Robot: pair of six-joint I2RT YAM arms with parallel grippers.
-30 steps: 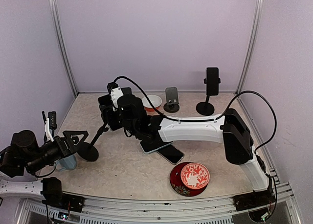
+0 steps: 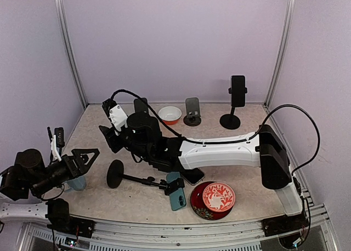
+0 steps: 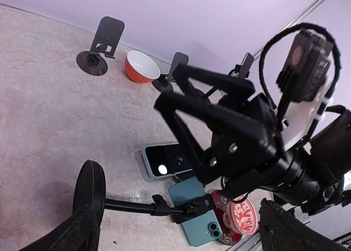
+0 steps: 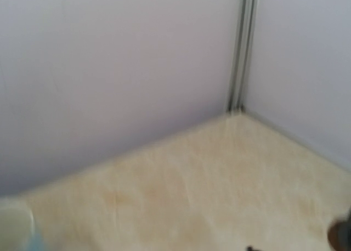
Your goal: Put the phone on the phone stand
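Observation:
A phone stand (image 2: 114,173) with a round black base lies tipped over near the front, its pole (image 3: 131,206) lying over a light-blue phone (image 2: 177,201). More phones lie behind it, one black-screened (image 2: 193,175). Upright stands (image 2: 192,110) stand at the back, one at the right holding a black phone (image 2: 237,91). My right gripper (image 2: 112,131) is raised above the middle-left of the table; what is between its fingers cannot be seen. My left gripper (image 2: 82,159) stands open at the left edge.
A white-orange bowl (image 2: 170,113) stands at the back, a red plate (image 2: 197,206) with patterned bowl (image 2: 218,196) at front right, a light-blue cup (image 2: 77,183) beside my left gripper. The back-left table is clear.
The tilted stand has fallen flat toward the front right, and the light-blue phone now lies under it. My right gripper has moved left.

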